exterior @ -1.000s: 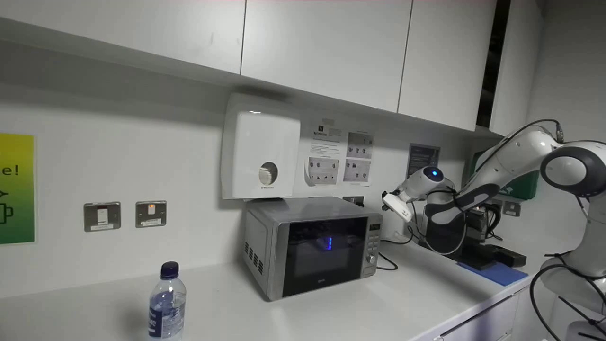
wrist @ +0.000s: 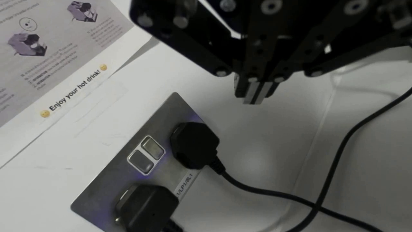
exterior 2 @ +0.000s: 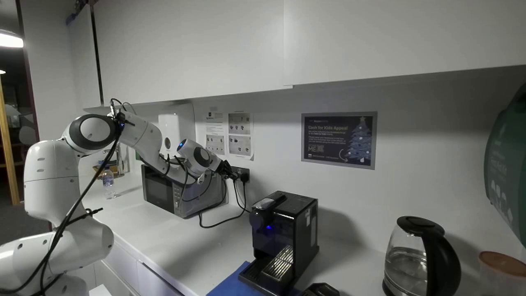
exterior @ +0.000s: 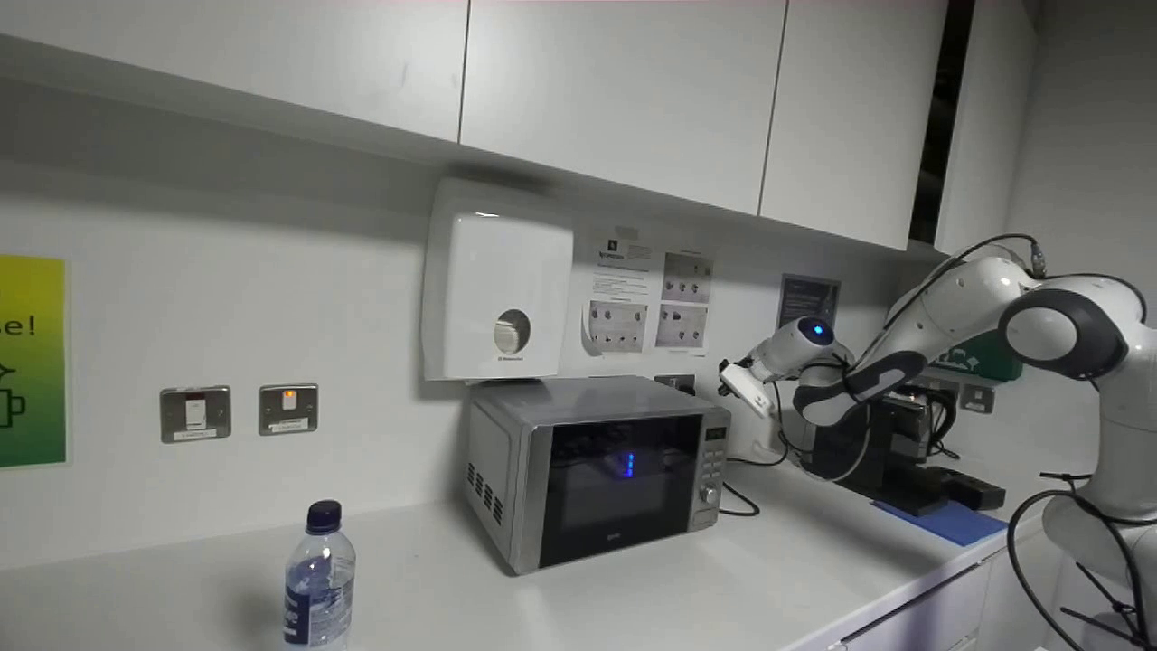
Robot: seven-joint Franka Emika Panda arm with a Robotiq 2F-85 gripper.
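Note:
My gripper is shut, its fingertips together with nothing showing between them. In the wrist view it hangs in front of the white wall, above and to the right of a metal double socket. Two black plugs sit in the socket, an upper one and a lower one. Between the plugs are two switches, one grey and one lighter. The fingertips appear apart from the upper plug; their distance from the wall is hard to judge.
The microwave stands just beside the arm, with a black coffee machine and a kettle farther along the counter. Black cables hang near the socket. Cupboards run overhead. A water bottle stands at the other counter end.
Over the last second, my arm and gripper have shifted left in the first exterior view, with the gripper nearer the socket behind the microwave. The microwave and bottle have stayed put.

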